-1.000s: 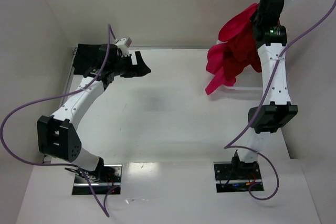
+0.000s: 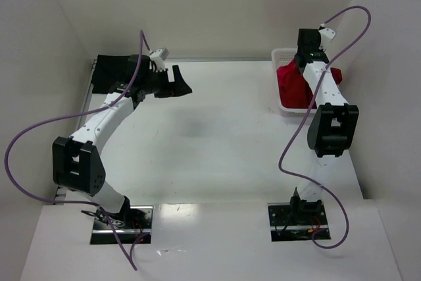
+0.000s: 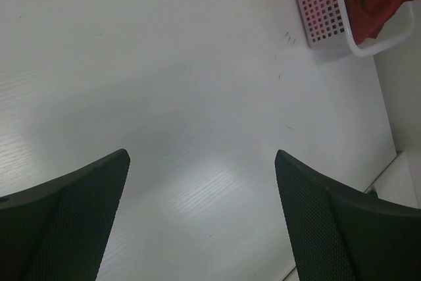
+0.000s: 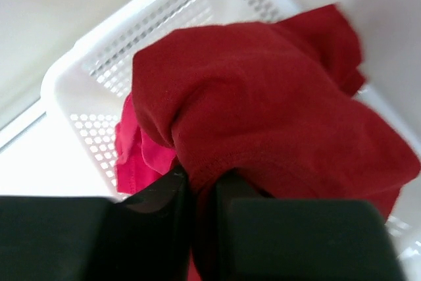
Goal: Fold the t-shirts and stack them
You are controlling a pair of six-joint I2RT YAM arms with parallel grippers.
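Bunched fabric of a dark red shirt (image 4: 243,97) is pinched between the fingertips of my right gripper, which is shut on it. That shirt lies folded over in the white basket (image 2: 287,110) at the back right. Beneath it in the right wrist view shows brighter red cloth (image 4: 139,156); whether that is a second shirt or another part of the same one I cannot tell. On the far left of the table is a black cloth (image 2: 108,74), flat and roughly rectangular. My left gripper hangs over the table, open, with nothing between its fingers.
Bare white table (image 2: 210,136) fills the middle. The basket stands close to the right wall (image 2: 395,97), and a back wall (image 2: 210,11) rises behind the table. Purple cables (image 2: 287,149) run loosely along both arms.
My right gripper has come down toward the basket with the red cloth, which hung spread out above it and now lies inside. The left arm shifted slightly.
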